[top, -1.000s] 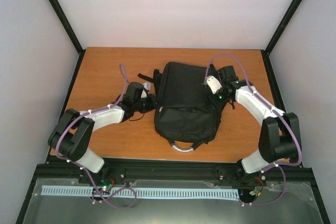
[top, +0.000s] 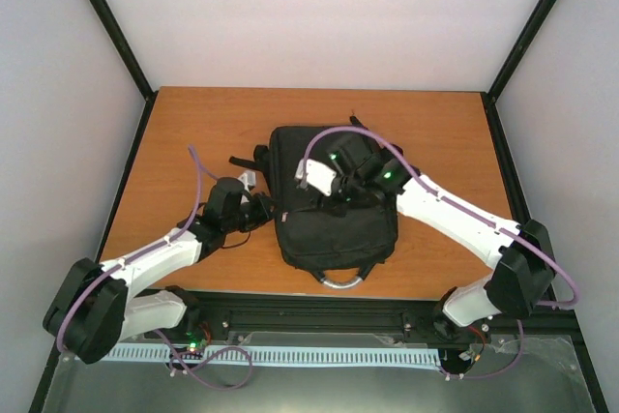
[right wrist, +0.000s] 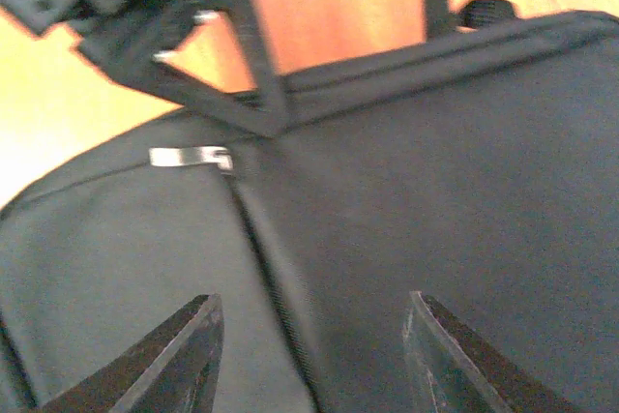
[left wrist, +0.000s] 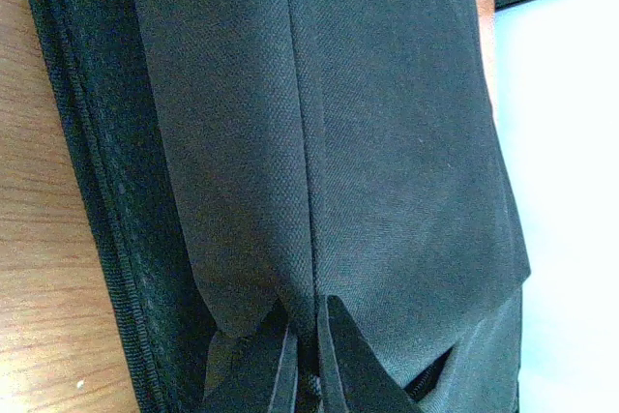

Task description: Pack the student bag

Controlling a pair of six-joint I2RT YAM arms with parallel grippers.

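The black student bag (top: 338, 234) lies flat mid-table, its grey handle (top: 340, 283) toward the front edge. At the bag's left side my left gripper (top: 274, 210) is shut. In the left wrist view, a raised fold of the dark fabric (left wrist: 300, 142) runs down into its tips, so it pinches the cloth there. My right gripper (top: 327, 202) hovers over the middle of the bag. The right wrist view shows its fingers (right wrist: 198, 345) wide apart, with nothing between them. That view also shows the zip (right wrist: 266, 268) and its pale pull tab (right wrist: 189, 156) beside the left fingers.
A strap (top: 244, 162) sticks out from the bag's upper left. Bare table (top: 435, 123) shows behind and to both sides of the bag. My right arm (top: 450, 215) crosses over the bag's right side.
My right gripper has left the bag's upper right edge and swung left over its middle. The left gripper and the bag have both shifted slightly left, the bag turning a little.
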